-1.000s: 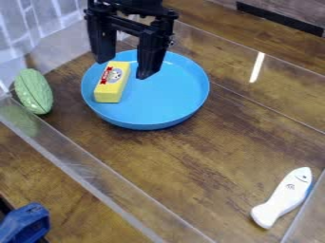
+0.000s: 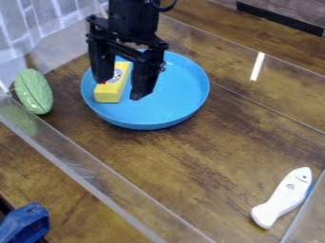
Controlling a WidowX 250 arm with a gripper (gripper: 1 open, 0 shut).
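My gripper (image 2: pixel 122 76) is a black two-finger gripper standing open over a blue plate (image 2: pixel 165 110). Its left finger is beside a yellow block (image 2: pixel 109 90) with a red and white mark, which lies on the left part of the plate. The gripper partly hides the block, and I cannot tell if they touch.
A green leafy vegetable (image 2: pixel 33 90) lies left of the plate. A white fish-shaped object (image 2: pixel 282 197) sits at the lower right, and a blue object (image 2: pixel 23 224) at the lower left. The wooden table right and below the plate is mostly clear.
My gripper has moved down and a little left, toward the yellow block and over the plate. The objects on the table look unmoved.
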